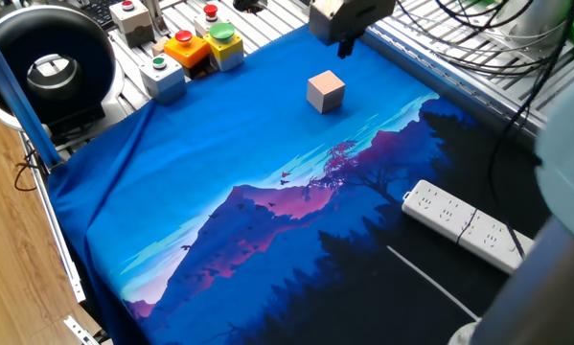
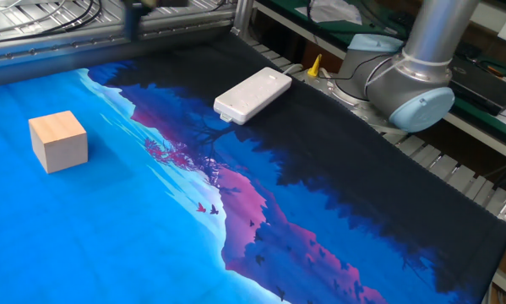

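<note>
A pale wooden cube (image 1: 326, 92) rests on the bright blue part of the printed cloth, with nothing touching it. In exterior view 2 the same cube (image 2: 58, 142) sits at the left, its top and two sides in plain sight. My gripper (image 1: 346, 48) hangs above and beyond the cube at the top edge of exterior view 1, clear of it. Its dark finger end shows there, below part of its grey body. At the top of exterior view 2 the gripper (image 2: 134, 24) is a dark blur, partly cut off.
A white power strip (image 1: 467, 225) lies on the cloth's dark side. Several push-button boxes, among them an orange one (image 1: 186, 53), stand at the back left near a black ring-shaped object (image 1: 97, 67). Loose cables hang at the right. Much of the cloth is bare.
</note>
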